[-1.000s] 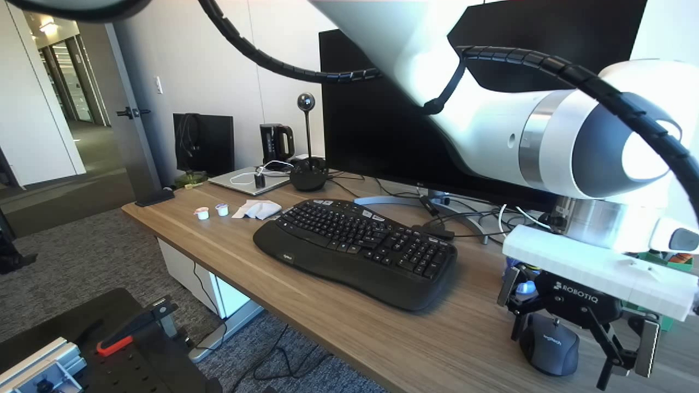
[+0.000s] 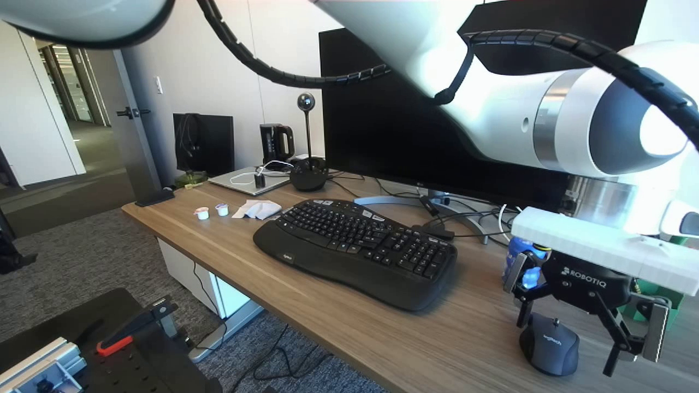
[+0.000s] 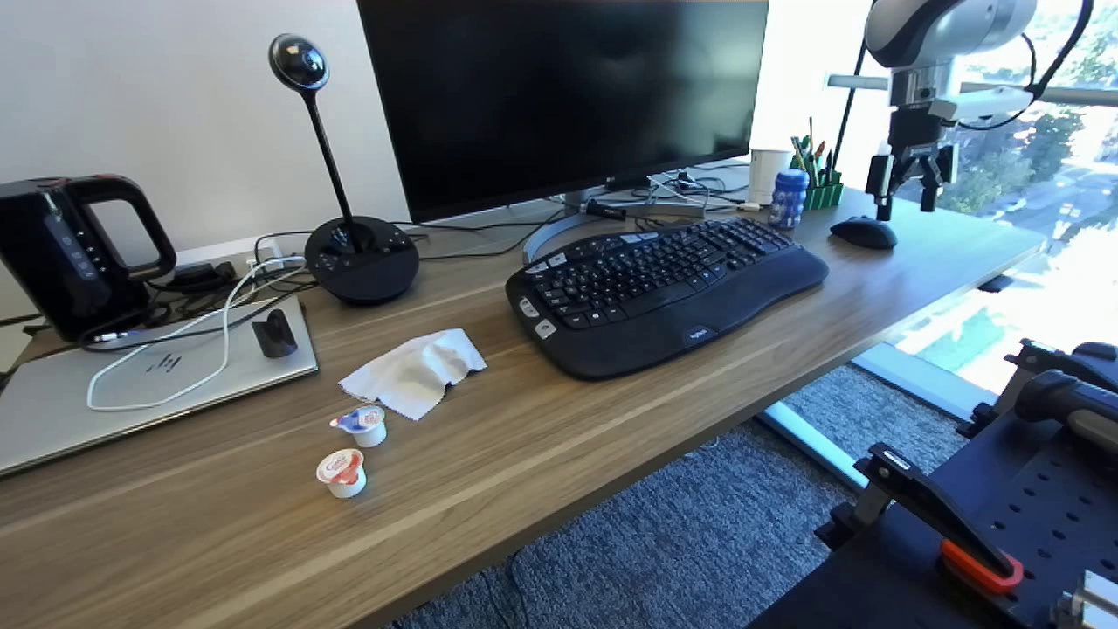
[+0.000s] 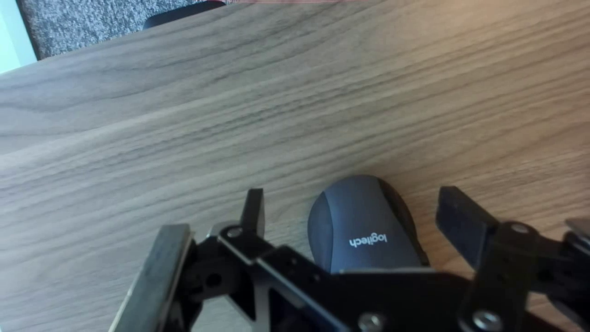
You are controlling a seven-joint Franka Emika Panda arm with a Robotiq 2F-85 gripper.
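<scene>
A dark grey Logitech mouse [image 2: 550, 346] rests on the right part of the desk, clear of the keyboard. Above it my gripper [image 2: 568, 337] hangs open, pointing down. From the wrist view, the mouse [image 4: 368, 227] shows between the two spread fingers, with a gap on either side; the gripper's body hides its lower part. In the second exterior view the gripper [image 3: 907, 203] stands higher than the mouse [image 3: 865, 232] and touches nothing.
A black keyboard [image 2: 357, 252] lies left of the mouse, before the monitor [image 3: 587, 105]. Behind the gripper are a blue bottle [image 3: 788, 199], a white cup [image 3: 768, 176] and a green pen holder [image 3: 824, 195]. Bare desk lies towards the front edge.
My gripper has risen a little and shifted slightly right, its fingers still spread. The mouse lies in the same place.
</scene>
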